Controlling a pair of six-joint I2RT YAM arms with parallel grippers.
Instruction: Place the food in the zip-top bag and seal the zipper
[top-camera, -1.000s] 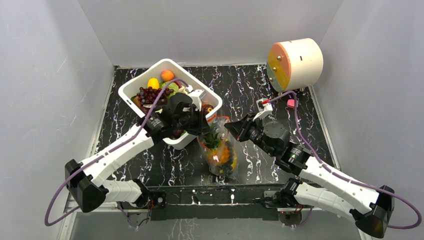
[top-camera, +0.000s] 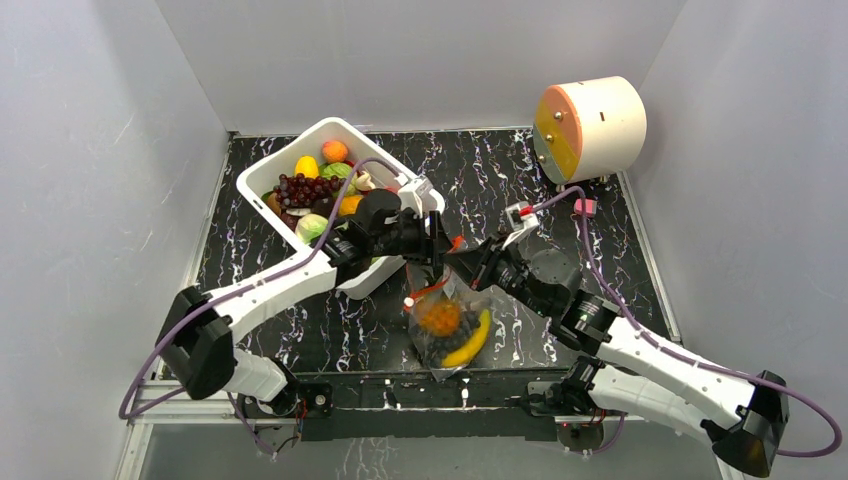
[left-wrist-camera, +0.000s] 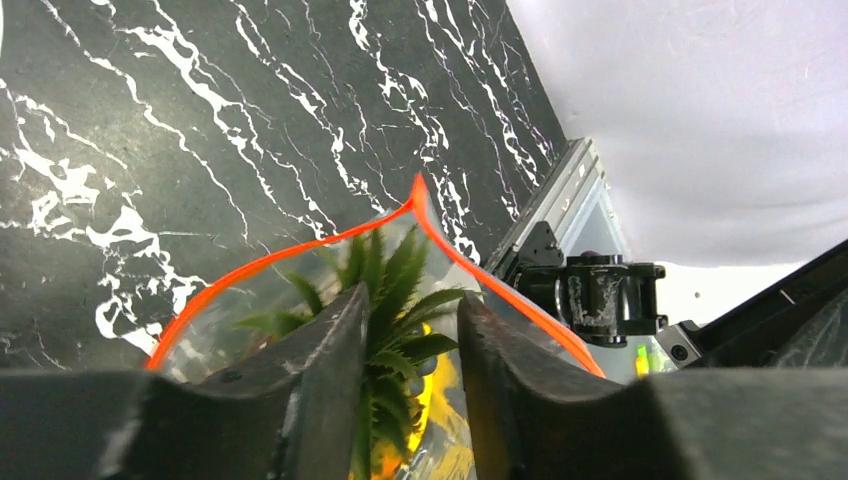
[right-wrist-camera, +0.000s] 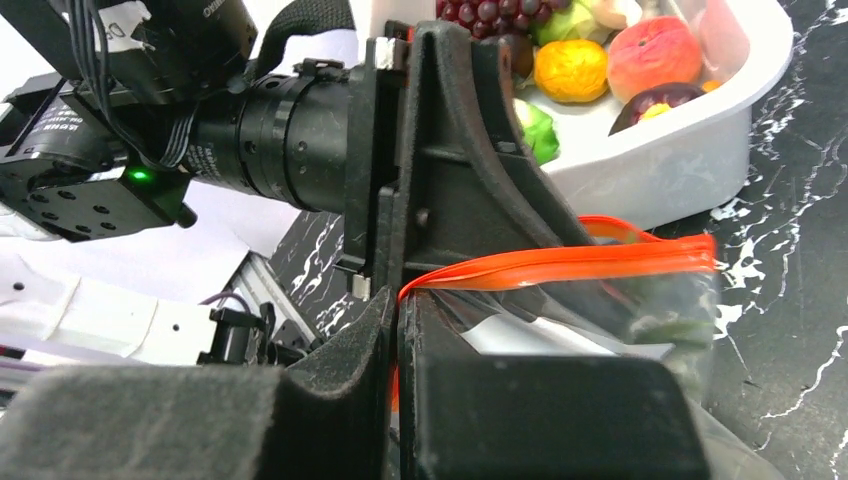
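The clear zip top bag with its orange rim hangs near the front edge, holding a yellow banana, an orange item and dark round fruit. Spiky green leaves rise toward its mouth in the left wrist view. My left gripper is part open over the mouth, its fingers apart in front of the leaves; nothing appears clamped. My right gripper is shut on the orange bag rim, which runs between its fingertips. A white piece, perhaps the slider, sits at the rim's left end.
Behind my left arm stands a white bin of assorted produce. A cream cylinder with coloured drawers and a small pink block are at the back right. The two grippers nearly touch; the dark marble table is clear at back centre.
My left gripper has moved right, close to the right one, and its fingers have parted since the last moment. The bag's bottom has moved closer to the table's front edge. The leaves are now hidden from above.
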